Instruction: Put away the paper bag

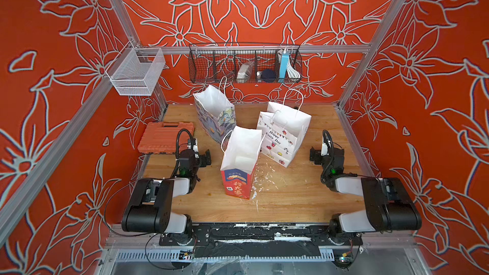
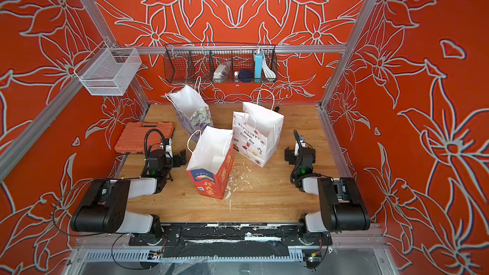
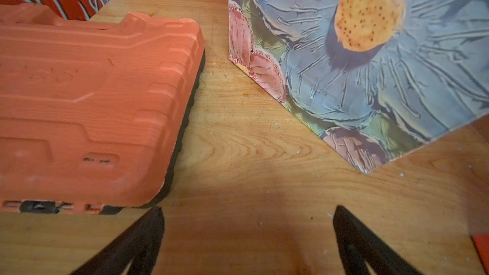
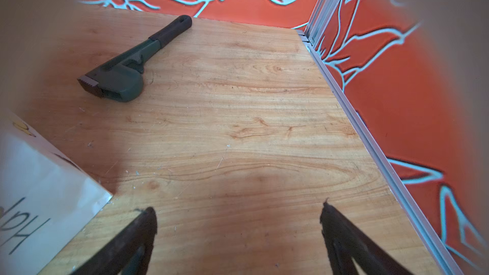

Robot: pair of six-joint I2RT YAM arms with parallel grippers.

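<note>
Three paper bags stand open on the wooden table. The red and blue bag (image 1: 237,183) is nearest the front, its white inside facing up. Behind it to the left is the flowered bag (image 1: 216,117), and to the right the white "Happy Every Day" bag (image 1: 280,137). My left gripper is open and empty, left of the red bag, with the flowered bag (image 3: 356,71) ahead of it. Over on the right, my right gripper is also open and empty, a corner of the white bag (image 4: 45,208) showing at its left.
An orange tool case (image 3: 91,107) lies at the left. A green wrench (image 4: 124,71) lies at the back, behind the white bag. A black wire basket (image 1: 244,66) and a white basket (image 1: 135,73) hang on the frame. Bare table lies at right.
</note>
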